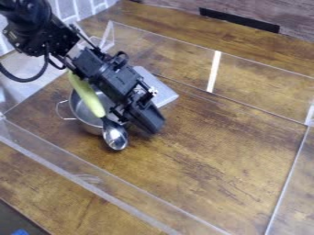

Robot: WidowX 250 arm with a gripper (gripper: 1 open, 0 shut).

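My black gripper [132, 112] reaches down from the upper left over a metal pot [76, 116], hiding much of it. A long pale yellow-green object [86, 97] lies across the pot, and a shiny spoon-like metal piece [116, 138] sits just below it at the pot's lower right. Whether the fingers are open or shut, or on anything, I cannot tell.
A grey flat pad or board [162, 90] lies behind the gripper. The wooden table [221, 156] is clear to the right, with clear plastic edges around it and a white strip [215, 72] toward the back.
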